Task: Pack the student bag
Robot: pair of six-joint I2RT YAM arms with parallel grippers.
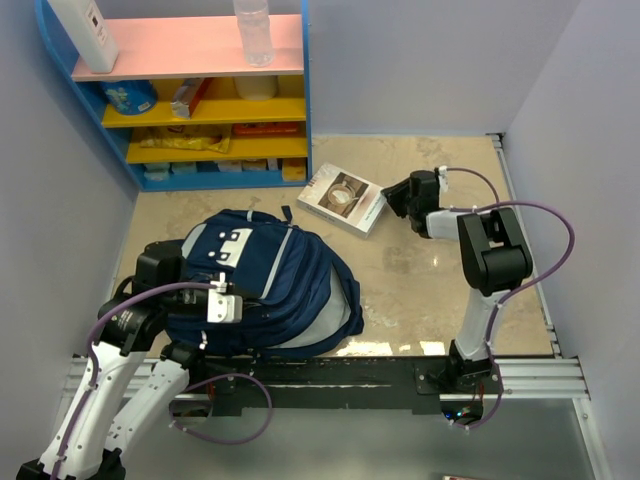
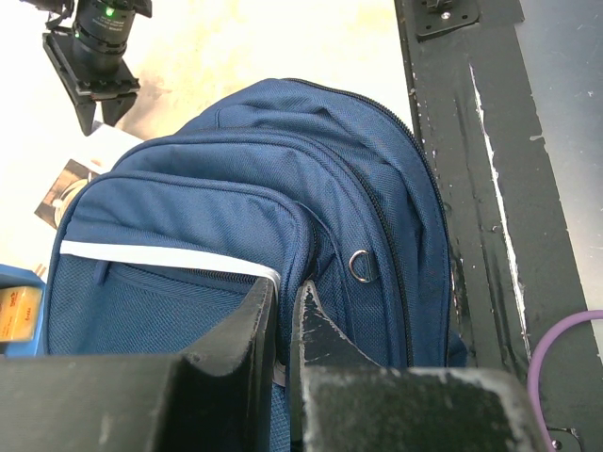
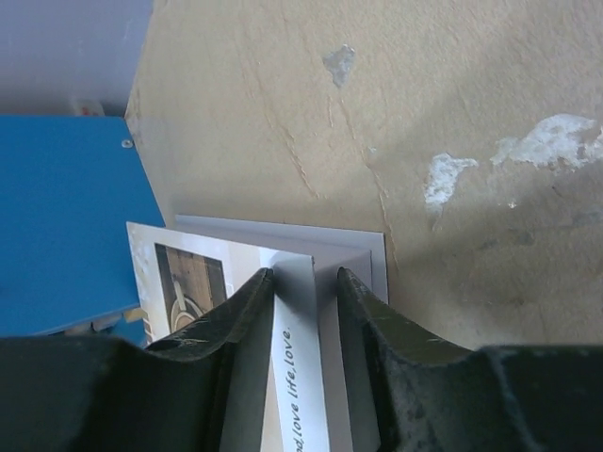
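Note:
A navy backpack (image 1: 270,290) lies on the table at left. My left gripper is shut on a fold of its fabric beside the white trim, as the left wrist view shows. Near the shelf lies a thick white book (image 1: 338,196) with a cup picture on its cover. My right gripper (image 1: 388,196) is at its right end. In the right wrist view the fingers (image 3: 247,306) stand part open, one on each side of the lettered edge of the book (image 3: 300,372). Whether both pads touch it, I cannot tell.
A blue shelf unit with a pink top (image 1: 190,45) and yellow shelves (image 1: 220,108) stands at the back left, holding a clear bottle (image 1: 254,30), a white bottle (image 1: 88,35) and several other items. Bare table (image 1: 400,285) lies between the backpack and the right arm.

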